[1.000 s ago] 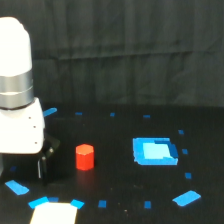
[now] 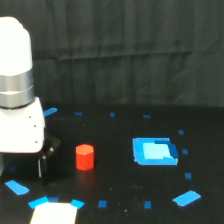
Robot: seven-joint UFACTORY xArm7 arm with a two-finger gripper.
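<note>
A red block [image 2: 85,157] rests on the dark tabletop left of centre. My white arm comes in along the left edge, and the dark gripper [image 2: 46,160] beneath it is a short way left of the red block, with a gap visible between them. Against the black surface its fingers are hard to make out, so their spacing is unclear. To the right lies a blue square frame [image 2: 139,151] with a pale, whitish patch inside it.
Small blue marks dot the table, with larger blue strips at the right [image 2: 186,198] and at the lower left [image 2: 16,187]. A pale square [image 2: 53,213] is cut off by the bottom edge. Dark table lies open between the red block and the blue frame.
</note>
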